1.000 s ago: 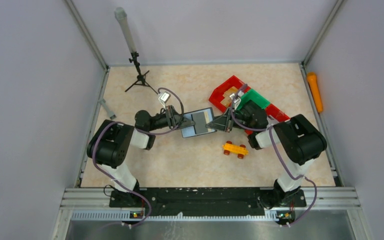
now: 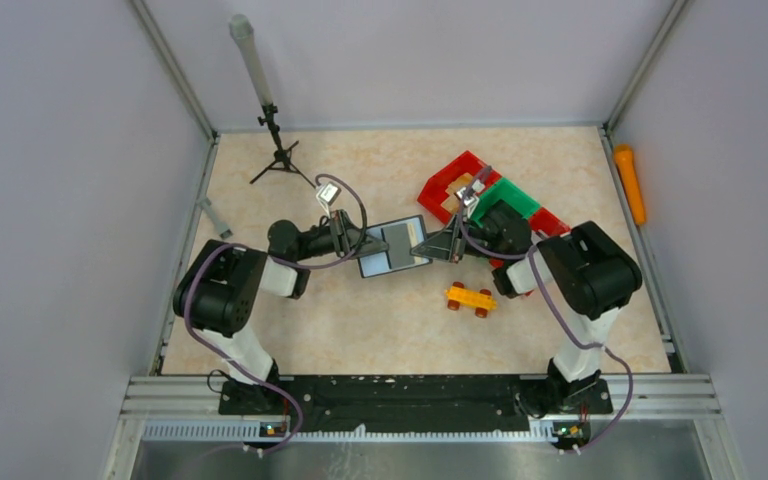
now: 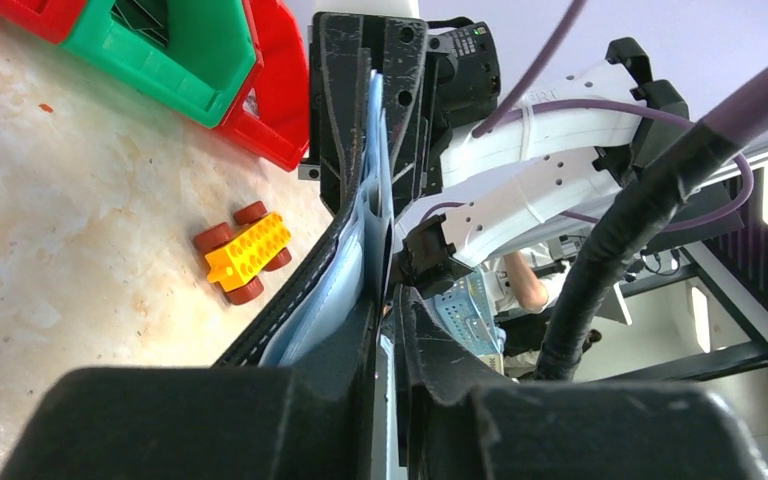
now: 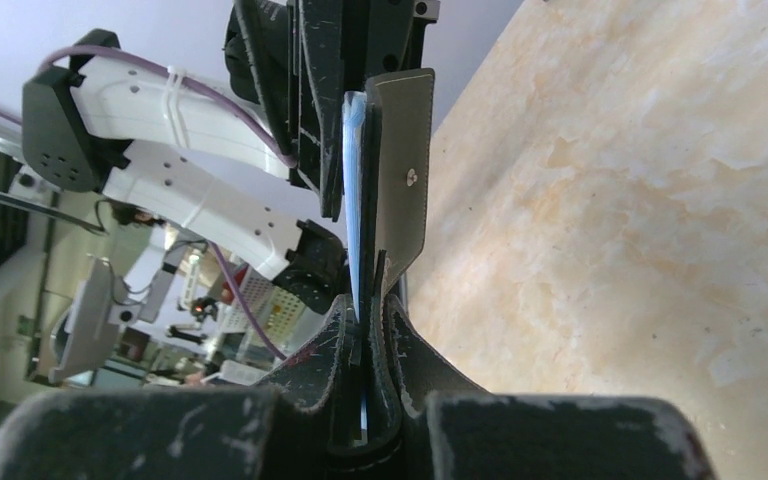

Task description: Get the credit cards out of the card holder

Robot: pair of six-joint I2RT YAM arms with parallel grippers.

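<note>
The card holder [image 2: 397, 246], dark-edged with a grey panel and pale blue sleeves, is held up between my two grippers. My left gripper [image 2: 370, 245] is shut at its left end; the left wrist view shows the blue sleeves [image 3: 340, 280] edge-on, running down into the shut fingers. My right gripper [image 2: 428, 247] is shut on the holder's right end, seen edge-on as a dark cover [image 4: 403, 170] with a blue layer beside it in the right wrist view. Whether any cards are inside cannot be told.
Red and green bins [image 2: 510, 195] stand at the back right. A yellow toy car [image 2: 469, 298] is on the table below the right arm. A tripod [image 2: 280, 155] stands at the back left, and an orange object [image 2: 629, 182] lies by the right edge. The front middle of the table is mostly clear.
Very little differs: the holder and the grippers have shifted slightly, with the holder's left end a touch further left.
</note>
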